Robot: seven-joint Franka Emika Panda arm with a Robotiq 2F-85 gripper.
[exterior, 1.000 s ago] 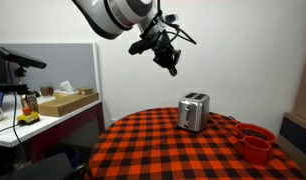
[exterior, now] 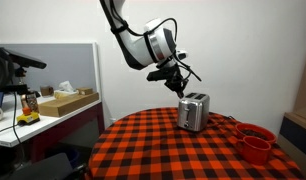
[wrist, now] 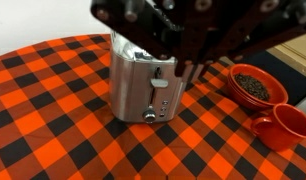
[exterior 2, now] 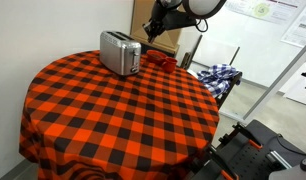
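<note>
A silver two-slot toaster (exterior: 194,113) stands upright on the checkered table. In the wrist view the near end of the toaster (wrist: 143,95) shows its lever (wrist: 156,82) and a round knob (wrist: 149,116). My gripper (exterior: 180,93) is just above the toaster's lever end in the first exterior view, pointing down. It looks shut, and nothing shows between its fingers. Whether it touches the toaster I cannot tell. The second exterior view has the toaster (exterior 2: 119,54) at the table's far side, with the gripper (exterior 2: 148,37) close by at its upper right.
A red bowl (wrist: 255,86) with dark contents and a red mug (wrist: 284,127) stand to the toaster's right. The red-and-black checkered tablecloth (exterior: 143,150) is bare in front. A side table at the left carries a cardboard box (exterior: 70,103).
My arm has come down and slightly to the right, bringing the gripper from well above the toaster to just over its end. The toaster, bowl and mug have stayed put.
</note>
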